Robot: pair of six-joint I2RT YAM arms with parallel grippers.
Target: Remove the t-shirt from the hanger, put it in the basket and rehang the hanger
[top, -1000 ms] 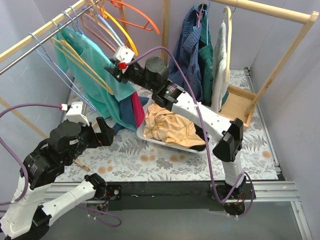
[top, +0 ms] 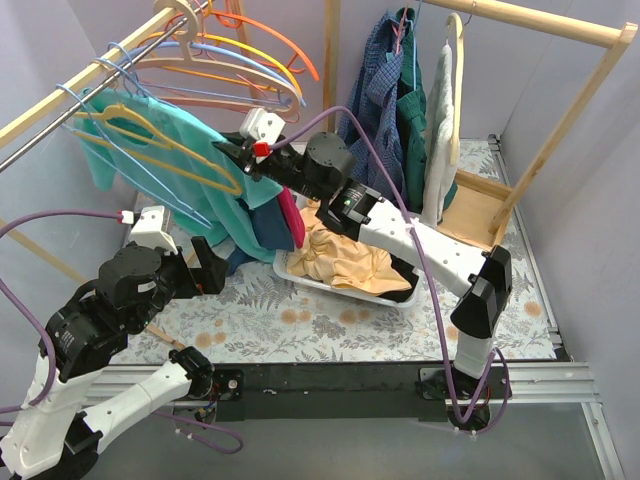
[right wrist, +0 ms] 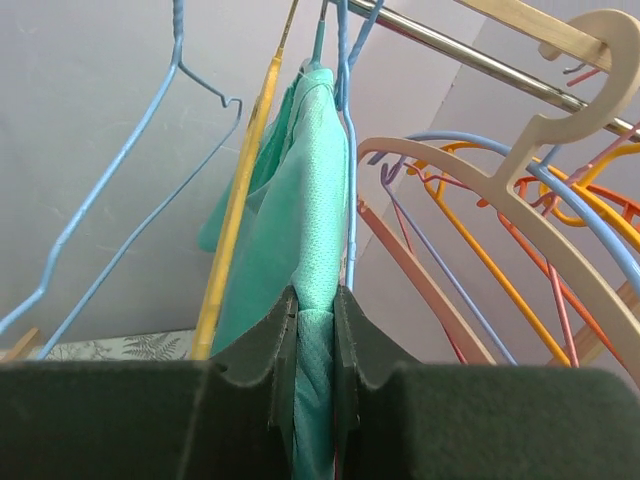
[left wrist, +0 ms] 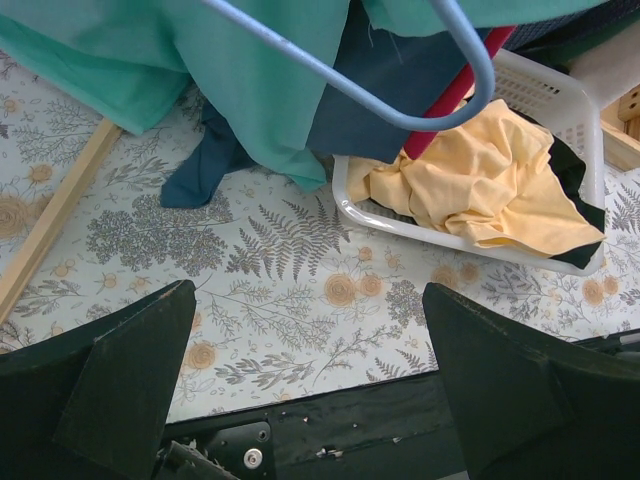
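Note:
A turquoise t-shirt (top: 140, 150) hangs among hangers on the left rail, beside a yellow hanger (top: 180, 165). My right gripper (top: 243, 150) is shut on a bunched edge of the turquoise cloth (right wrist: 318, 240); in the right wrist view the fabric runs from between its fingers up toward the rail. My left gripper (top: 200, 270) stands open and empty below the hanging clothes; in the left wrist view a blue hanger (left wrist: 400, 115) and the cloth show beyond it.
A white basket (left wrist: 350, 210) with cream and dark cloths sits below. Several garments (top: 380, 120) hang on the right rack, above a wooden box (top: 470, 215). Other colourful hangers crowd the left rail. The floral surface at the front is clear.
My right gripper has moved right and slightly down with the cloth, drawing the shirt and nearby hangers with it and changing their angle. The left arm is unchanged.

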